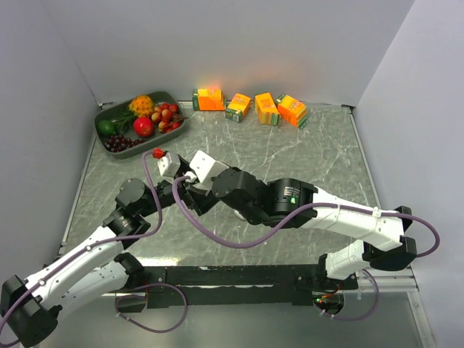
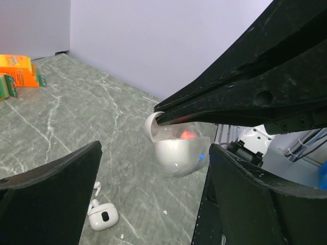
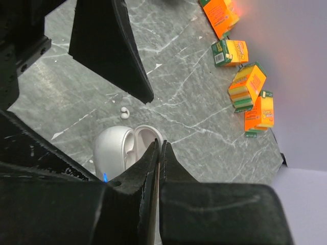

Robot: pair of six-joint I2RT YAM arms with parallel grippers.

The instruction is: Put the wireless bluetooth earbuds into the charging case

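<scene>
In the left wrist view the white charging case (image 2: 181,155) hangs in the air with its lid raised. The fingertips of my right gripper are shut on the thin lid edge. Inside the case a small red glow shows, and a blue light is on its side. My left gripper is part open, its fingers to either side of the case, not visibly touching it. A small white earbud (image 2: 97,188) lies on the table near a rounded white piece with a black oval (image 2: 103,217). From above, the arms hide the case.
Several orange boxes (image 1: 267,109) stand along the back wall. At the back left sits a dark tray (image 1: 174,133) of fruit and vegetables. Grey marbled tabletop (image 1: 319,159) is bare at right. Both grippers crowd close together, and purple cables (image 1: 312,209) loop over the arms.
</scene>
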